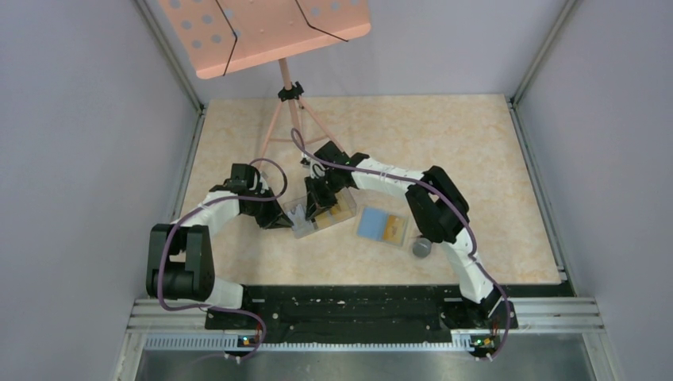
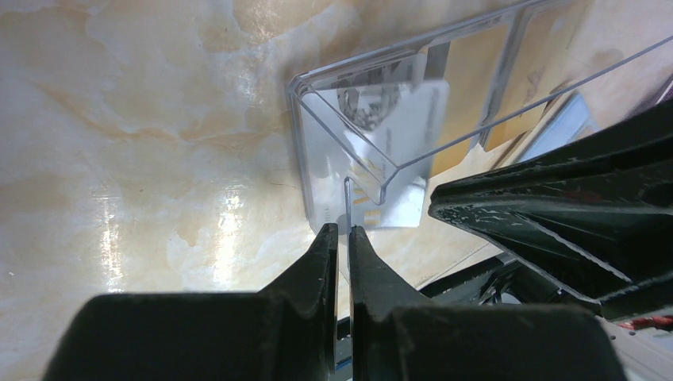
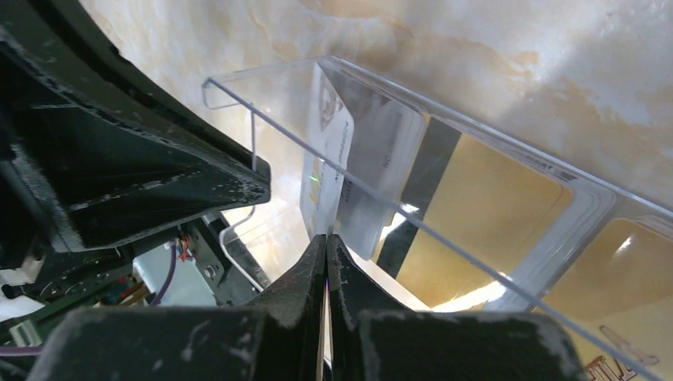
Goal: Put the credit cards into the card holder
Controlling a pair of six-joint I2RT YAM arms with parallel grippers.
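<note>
The clear card holder (image 1: 355, 208) lies between both arms in the top view. My left gripper is shut on the clear end wall of the holder (image 2: 349, 208). Inside it, a white card (image 3: 327, 178) stands tilted at the left end in the right wrist view, beside a grey card (image 3: 387, 151); gold cards (image 3: 488, 214) sit farther right. The right gripper is shut, its tips at the low end of the white card. No card shows clearly between those fingers.
A blue card (image 1: 371, 223) and a gold card (image 1: 394, 229) lie side by side to the right of the holder. A grey round object (image 1: 421, 248) stands near them. The pink stand (image 1: 287, 75) rises behind; the table's right side is otherwise clear.
</note>
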